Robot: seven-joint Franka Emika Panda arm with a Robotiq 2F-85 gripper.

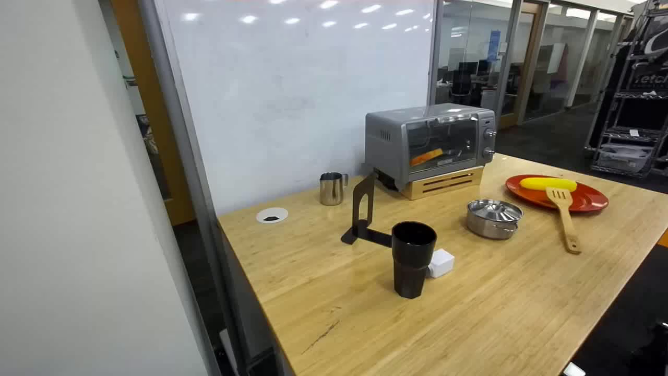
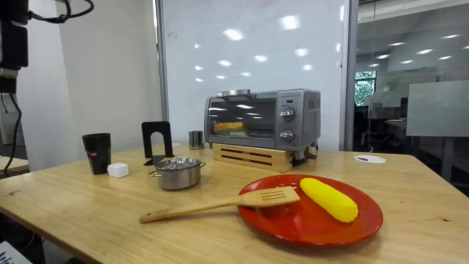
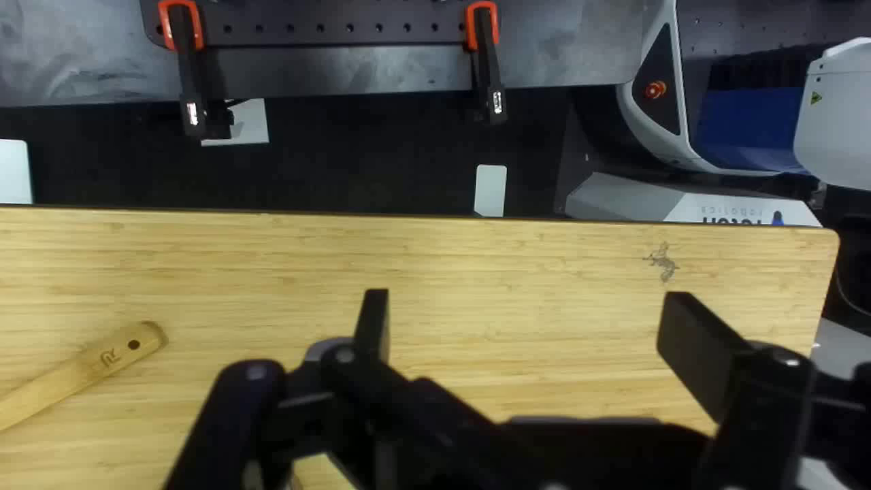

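Note:
Wide apart stand the fingers of my gripper in the wrist view, open, with only bare tabletop seen between them. At the lower left of that view lies the handle of a wooden spatula [image 3: 90, 367], well clear of the fingers. Exterior view 2 shows the spatula's slotted head [image 2: 270, 196] resting on a red plate [image 2: 307, 235], beside a yellow corn-like item [image 2: 329, 199]. Part of the dark arm [image 2: 13, 48] shows at that view's upper left; one of the gripper's fingers is visible there, pointing down. No arm appears in exterior view 1.
A toaster oven [image 1: 432, 141] with something orange inside stands on a wooden base [image 1: 444, 181]. Nearby are a lidded pot [image 1: 493, 219], a steel pitcher [image 1: 332, 189], a black bookend [image 1: 363, 213], a black cup [image 1: 411, 260] and a white block [image 1: 441, 263]. The table's front is clear.

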